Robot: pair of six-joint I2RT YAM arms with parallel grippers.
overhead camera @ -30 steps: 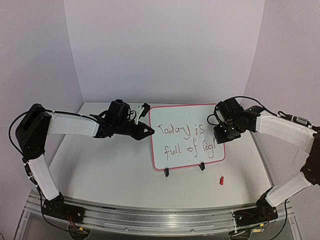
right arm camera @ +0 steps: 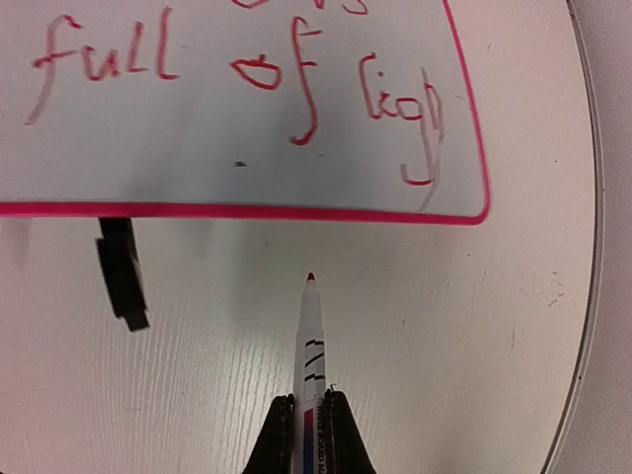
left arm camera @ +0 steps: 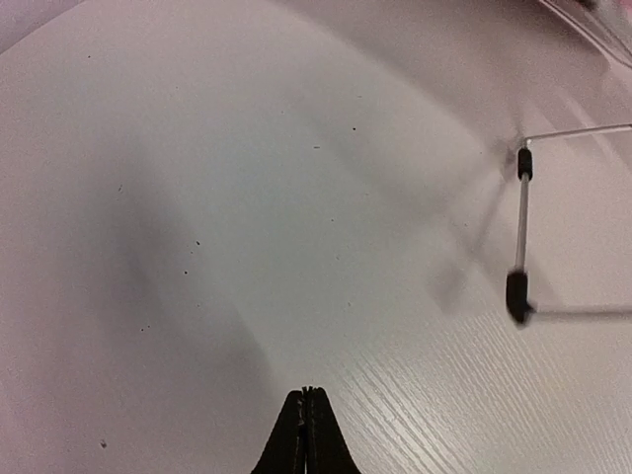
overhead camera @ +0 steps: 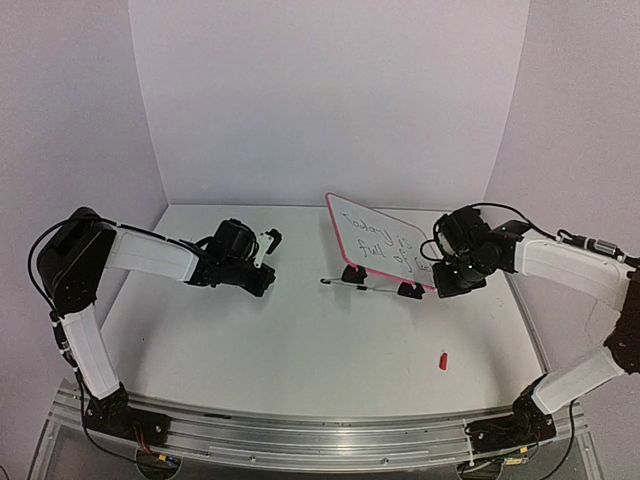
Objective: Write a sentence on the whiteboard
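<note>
The whiteboard (overhead camera: 385,240), edged in pink, leans askew in the top view, with its left corner raised and its stand rods (overhead camera: 370,287) showing below. Red handwriting on it reads "Today is full of", and the right wrist view adds "ligh" to the whiteboard (right arm camera: 227,163). Red-tipped, the marker (right arm camera: 311,326) is gripped by my right gripper; its tip appears below the board's lower edge in that view. My left gripper (overhead camera: 269,284) is left of the board and apart from it. In its wrist view, the left gripper is shut with nothing between its fingers.
A red marker cap (overhead camera: 443,361) lies on the table (overhead camera: 260,350) at the front right. The stand frame's black-capped end (left arm camera: 517,294) is at the right of the left wrist view. The table's left and front areas are otherwise clear.
The whiteboard stood squarely facing forward and is now tilted and skewed, its lower left side lifted. My left gripper has moved left, away from the board's left edge. My right arm has barely moved.
</note>
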